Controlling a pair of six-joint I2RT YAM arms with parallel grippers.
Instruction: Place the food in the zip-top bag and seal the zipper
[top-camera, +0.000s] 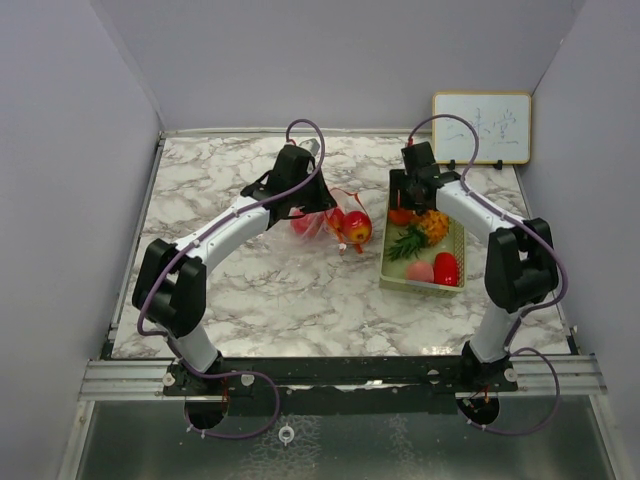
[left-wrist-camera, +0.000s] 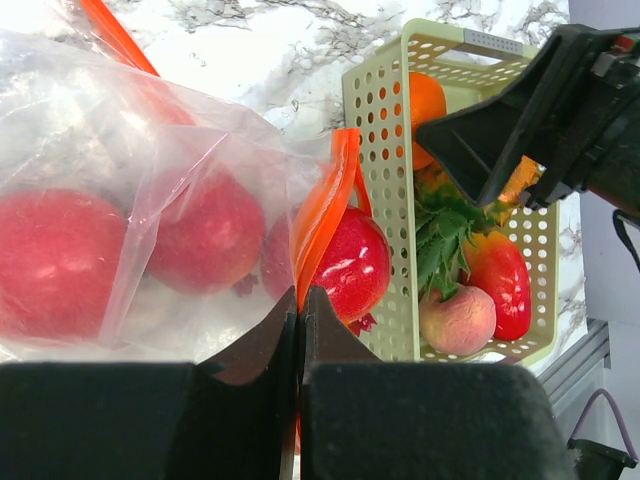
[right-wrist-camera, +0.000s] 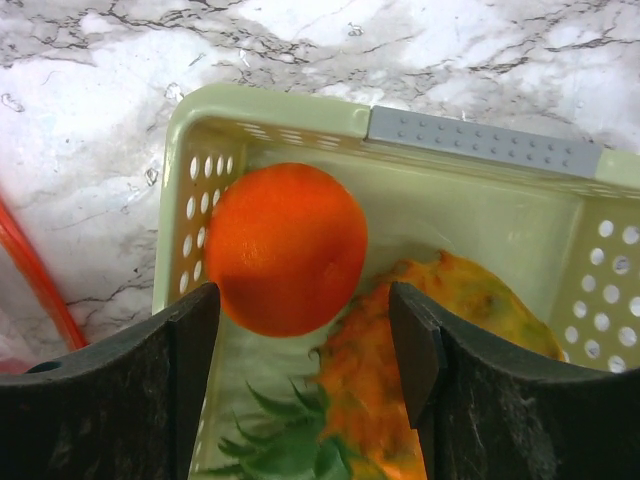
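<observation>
A clear zip top bag (left-wrist-camera: 60, 110) with an orange zipper edge (left-wrist-camera: 325, 215) lies at the table's middle, red pomegranates (left-wrist-camera: 207, 235) inside it. One pomegranate (left-wrist-camera: 352, 268) sits at the bag's mouth. My left gripper is shut on the orange edge, which runs between its fingers. Over the back left corner of the green basket (top-camera: 385, 262) hangs my right gripper, its fingers apart and empty. An orange (right-wrist-camera: 287, 248) lies below and just ahead of those fingertips in the right wrist view. Beside it is a pineapple (right-wrist-camera: 365, 350) with green leaves.
A peach (left-wrist-camera: 458, 320) and an oblong red fruit (left-wrist-camera: 500, 283) lie at the basket's front end. Behind the basket stands a whiteboard (top-camera: 482, 125). Bare marble tabletop (top-camera: 290, 310) spreads in front of the bag and to its left.
</observation>
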